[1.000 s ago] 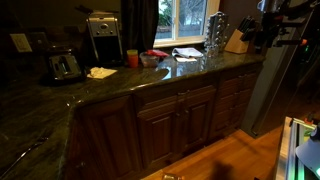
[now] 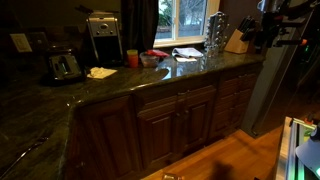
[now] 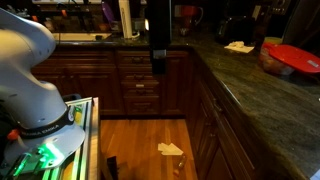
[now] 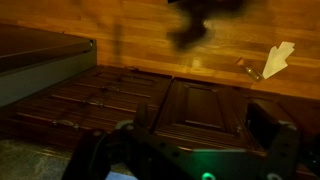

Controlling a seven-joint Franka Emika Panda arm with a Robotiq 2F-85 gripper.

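Note:
My gripper is at the bottom of the wrist view, its dark fingers wide apart and nothing visible between them. It faces down toward the wooden floor and the cabinet fronts. In exterior view 2 part of the dark arm or gripper (image 3: 158, 35) hangs at the top centre, well above the floor. A pale flat piece, paper or cloth (image 4: 278, 59), lies on the floor, clear of the fingers. Beside it is a small brownish object (image 4: 247, 67), too small to make out.
A dark stone counter (image 2: 120, 88) carries a toaster (image 2: 64, 66), a coffee maker (image 2: 104, 38), a red cup (image 2: 133, 58) and a cloth (image 2: 187, 52). A red lid or bowl (image 3: 290, 58) rests on the right counter. Open floor (image 3: 140, 133) lies between the cabinets.

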